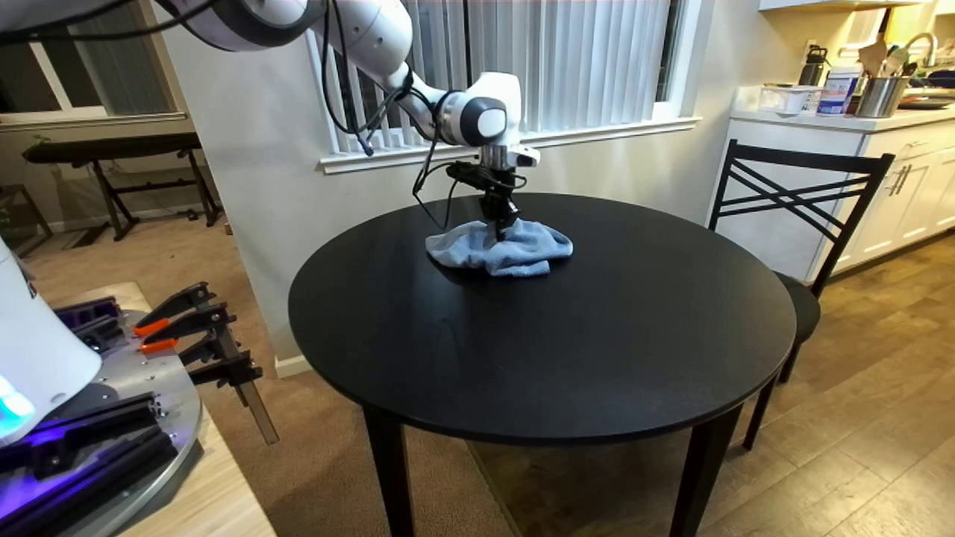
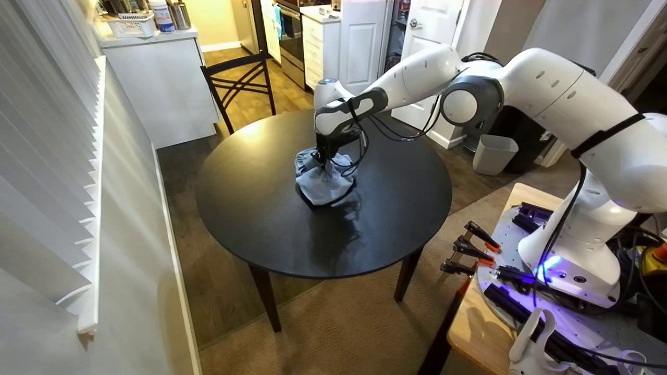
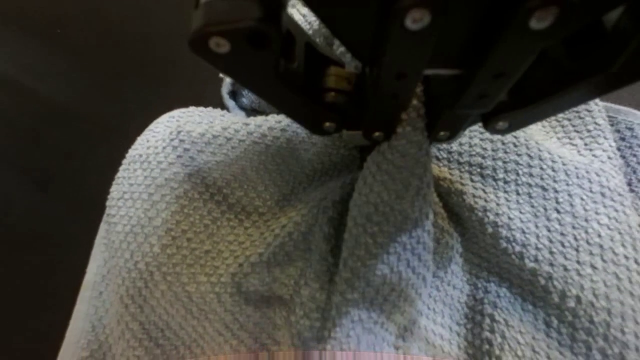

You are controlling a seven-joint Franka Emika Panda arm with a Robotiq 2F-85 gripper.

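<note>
A crumpled light-blue cloth (image 1: 528,250) lies on the round black table (image 1: 555,358), toward the window side. From above, my gripper (image 1: 499,234) reaches down into its middle. In the wrist view, a fold of the textured cloth (image 3: 390,210) rises between the fingers, and creases run out from that pinch, so my gripper is shut on it. The cloth (image 2: 322,185) spreads around the fingertips in exterior view 2 and still rests on the tabletop. What lies beneath the cloth is hidden.
Apart from the cloth, the tabletop is bare, with wide free room around it. A black chair (image 1: 797,215) stands close by the table's kitchen side. The window sill (image 1: 609,134) and wall are near the table's far edge.
</note>
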